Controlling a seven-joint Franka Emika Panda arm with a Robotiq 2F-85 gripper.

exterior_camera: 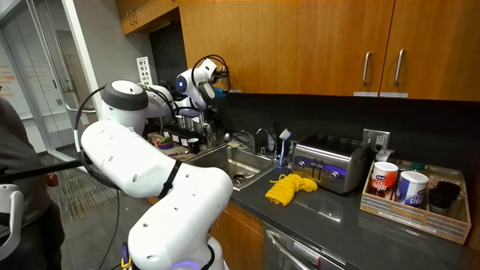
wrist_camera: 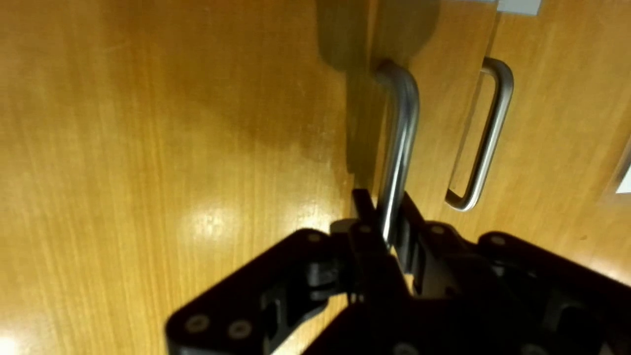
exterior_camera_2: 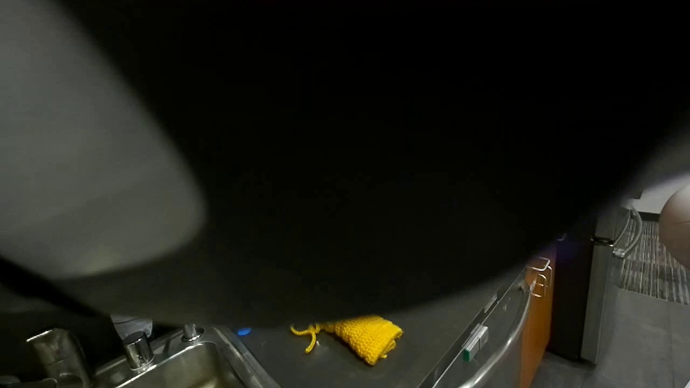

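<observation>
A metal bar handle (wrist_camera: 403, 127) stands out from a wooden cabinet door (wrist_camera: 177, 136) in the wrist view. My gripper is shut on the lower part of this handle, one dark finger on either side. To its right, a second handle (wrist_camera: 489, 139) on the neighbouring door is free. In exterior view 1 my arm's wrist (exterior_camera: 198, 85) reaches up to the overhead cabinets (exterior_camera: 288, 45) above the sink; the fingers are hard to make out there. The door looks slightly open. A large dark, blurred shape fills most of exterior view 2.
Below are the sink (exterior_camera: 211, 157), a yellow knitted cloth (exterior_camera: 288, 189), a toaster (exterior_camera: 330, 164) and a box (exterior_camera: 405, 216) of canisters. The counter's front right is bare. A person (exterior_camera: 22, 171) stands at the far left.
</observation>
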